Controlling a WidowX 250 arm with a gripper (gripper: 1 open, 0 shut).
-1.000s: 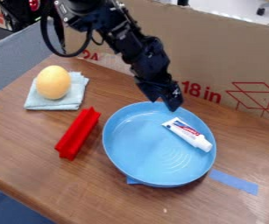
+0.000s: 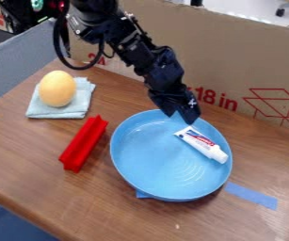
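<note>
My gripper [image 2: 178,111] hangs over the back rim of a round blue plate [image 2: 151,163], its fingers angled down; the dark fingertips are small in this view. A white toothpaste tube [image 2: 202,145] with red and blue print lies diagonally on the plate's right side, just below and right of the gripper, with nothing seen held between the fingers.
A red elongated block [image 2: 84,143] lies left of the plate. A yellow egg-shaped object [image 2: 57,88] sits on a folded pale cloth [image 2: 43,110] at back left. A cardboard wall [image 2: 248,61] stands behind; blue tape [image 2: 251,196] marks the table at front right.
My gripper is now slightly lower than about a second ago, over the plate's back rim. The objects on the table have not moved.
</note>
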